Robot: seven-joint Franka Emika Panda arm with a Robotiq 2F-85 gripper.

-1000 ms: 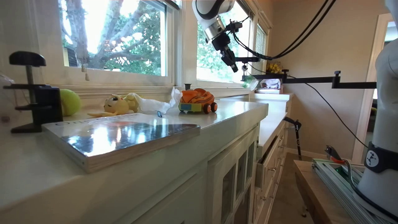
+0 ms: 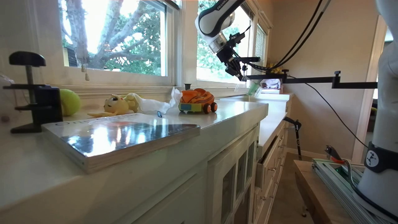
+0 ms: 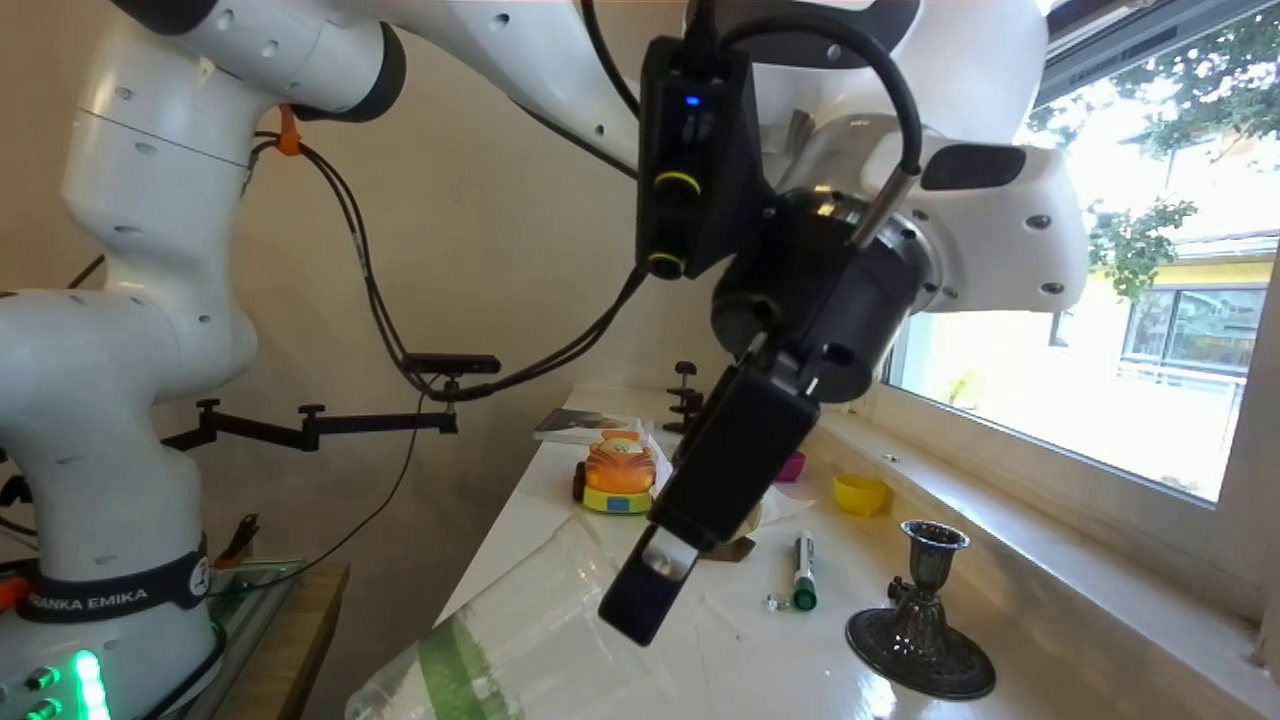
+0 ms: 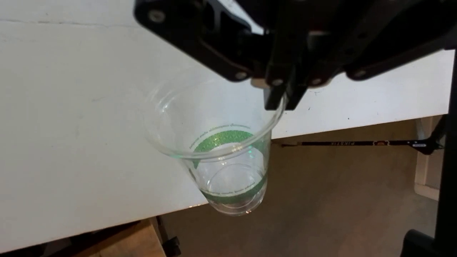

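Observation:
A clear plastic cup point(image 4: 231, 180) with green bands hangs by its rim from my gripper, which is shut on the cup's wall. In the wrist view its mouth faces the camera, and it looks empty. The cup point(image 3: 462, 660) appears tilted in exterior view 2, low and left of the gripper point(image 3: 648, 588), above the white counter. Far along the counter in exterior view 1, the gripper point(image 2: 241, 77) points down and right, with the cup point(image 2: 254, 89) just beyond its tips. One finger largely hides the other in exterior view 2.
A dark metal candle holder point(image 3: 921, 618), a green-capped marker point(image 3: 804, 574) and a yellow cup point(image 3: 860, 493) stand or lie on the counter. Farther off is an orange toy car point(image 3: 619, 468). Below the counter's edge, a drawer point(image 2: 269, 160) sticks out partly open.
My arm has come down and a little to the right in exterior view 1. The cup sits lower as well, and its tilt has changed.

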